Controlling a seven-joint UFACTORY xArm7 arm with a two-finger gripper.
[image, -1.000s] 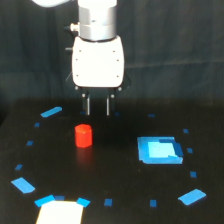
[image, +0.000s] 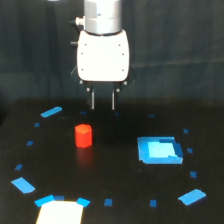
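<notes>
A red block (image: 84, 135) stands on the black tabletop, left of centre. Up above the table, behind the block and a little to its right, hangs my gripper (image: 103, 106). Its two thin fingers (image: 93, 99) point down and stand apart, with only dark background between them. Gripper and block do not touch. On the right half of the table lies a blue-taped square (image: 144, 142) with a pale patch (image: 161, 150) inside it.
A pale, bright object (image: 60, 212) sits at the front left edge of the view. Several strips and dots of blue tape mark the table. Between the red block and the taped square the surface is clear.
My gripper has risen and shifted slightly to the right in the view, its fingers still apart. The red block and the taped square have not visibly moved.
</notes>
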